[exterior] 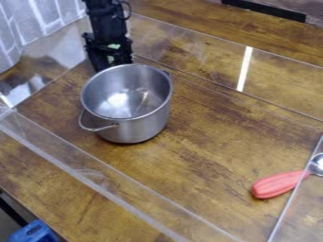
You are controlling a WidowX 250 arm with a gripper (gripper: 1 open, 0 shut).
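The black gripper (106,51) is at the upper left, just behind the steel pot (146,123), low over the table and partly hidden by the pot's rim. Something green shows among its fingers, mostly hidden; whether the fingers are shut on it I cannot tell.
The pot stands on the wooden table (209,142) at centre-left. A red-handled utensil (275,184) lies at the right. A blue object (33,233) is at the bottom-left corner. Clear panels edge the workspace. The middle and right of the table are mostly clear.
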